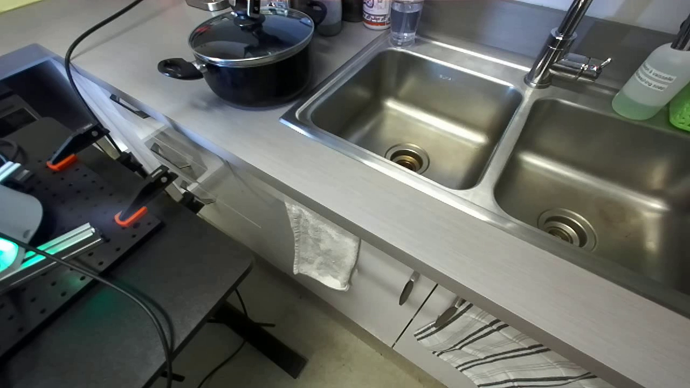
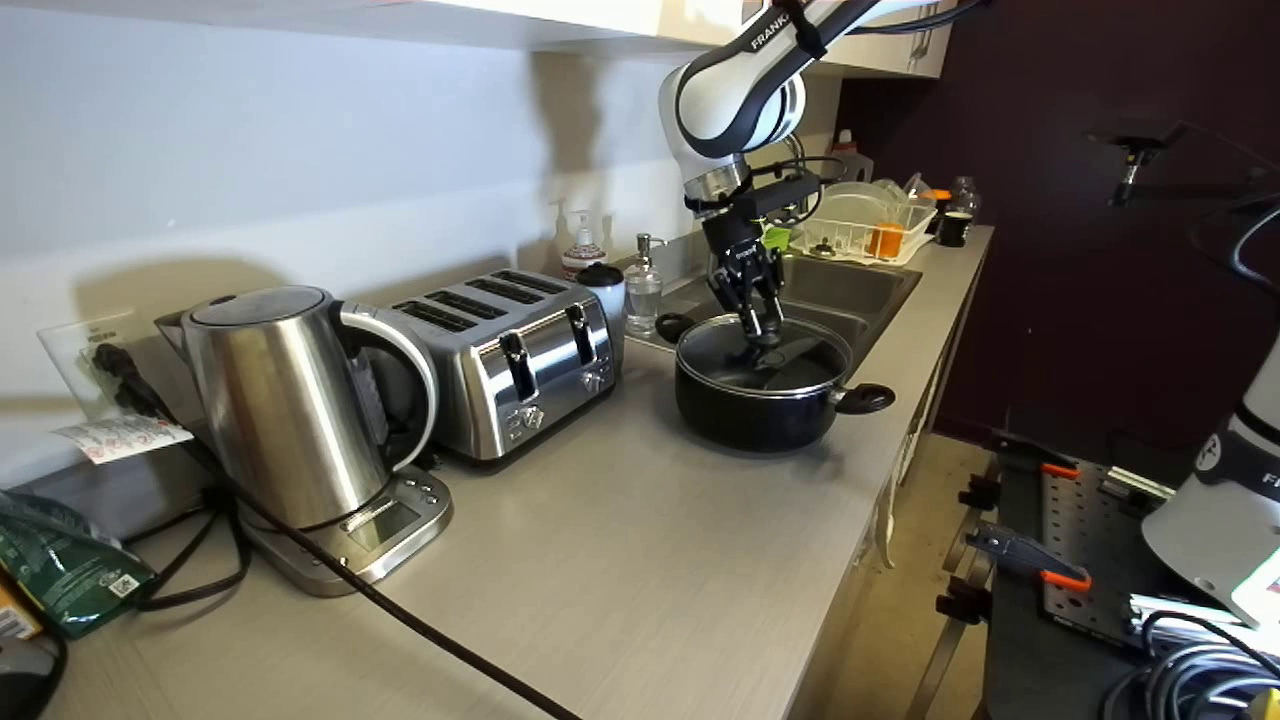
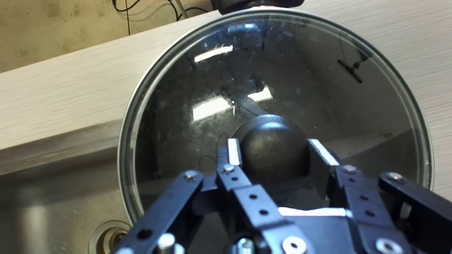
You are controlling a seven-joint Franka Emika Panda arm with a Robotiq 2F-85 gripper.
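A black pot (image 2: pixel 756 414) stands on the counter beside the sink, its two handles pointing outward. Its glass lid (image 1: pixel 226 42) with a metal rim lies over the pot's top, looking about level. In the wrist view the round black knob (image 3: pixel 273 146) in the lid's middle sits between the two fingers of my gripper, which is shut on it from both sides. From exterior view 2 the arm reaches down to the knob from above. Only the gripper's lower end shows at the top of exterior view 1. The pot's inside is dark through the glass.
Left of the pot in exterior view 2 stand a toaster (image 2: pixel 516 348) and a kettle (image 2: pixel 288 408). Soap bottles (image 2: pixel 643 288) are close behind it. The double sink (image 1: pixel 414 116) is empty, with a faucet (image 1: pixel 556 52) at its back. Counter in front of the toaster is bare.
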